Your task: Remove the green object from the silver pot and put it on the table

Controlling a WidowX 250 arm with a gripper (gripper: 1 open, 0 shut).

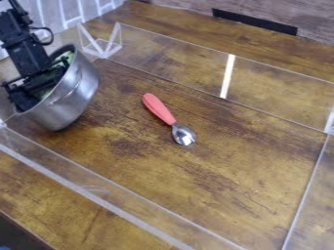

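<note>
The silver pot [72,103] is at the left edge of the camera view, tipped over so that its opening leans toward the upper left. My dark gripper [33,86] reaches over the pot's left side into its mouth. Its fingertips blend with the dark inside, so their gap does not show. Only a trace of the green object [62,61] shows near the pot's upper rim; the rest is hidden by the gripper and the pot wall.
A spoon with a red handle [159,108] lies mid-table, right of the pot. The brown wooden table [248,161] is bare around and beyond it. Clear panel edges run along the front left, back and right.
</note>
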